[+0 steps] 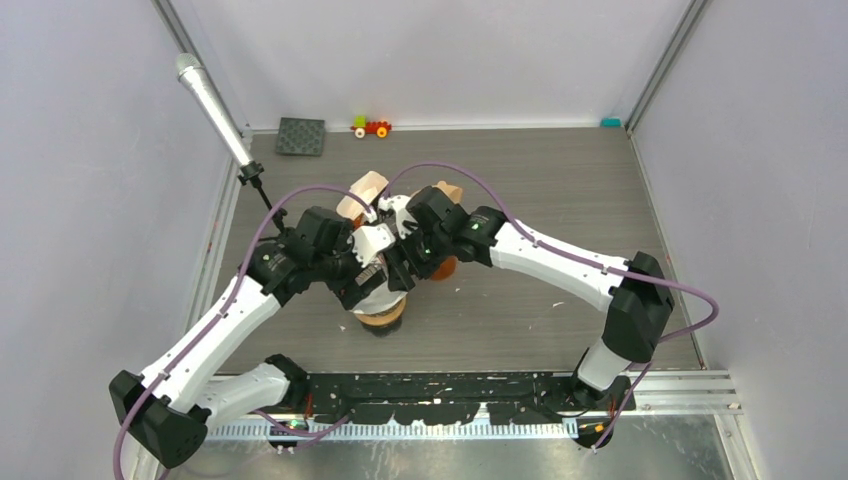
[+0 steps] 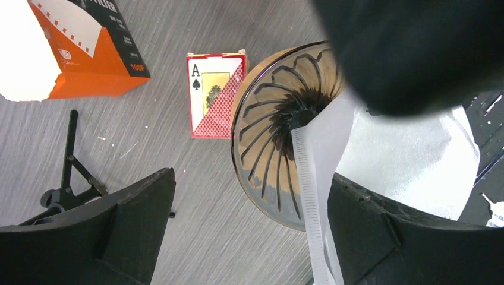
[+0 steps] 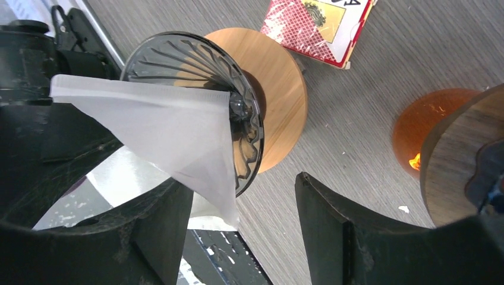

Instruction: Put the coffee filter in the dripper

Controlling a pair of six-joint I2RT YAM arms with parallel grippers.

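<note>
A folded white paper filter [image 2: 404, 160] [image 3: 154, 124] lies across the glass dripper [image 2: 267, 136] [image 3: 172, 56], which has a wooden ring [image 3: 285, 113]. My left gripper is open above it, one finger overlapping the paper in the left wrist view. My right gripper is part open over the dripper, the paper's corner reaching beside its left finger; whether it touches is unclear. In the top view both grippers crowd over the dripper and hide much of it.
A card box [image 2: 208, 95] stands beside the dripper, an orange filter box [image 2: 101, 65] behind it. An amber vessel with a wooden top [image 3: 451, 160] is to the right; a black stand [image 2: 71, 178] is at the left. The table's right side is otherwise clear.
</note>
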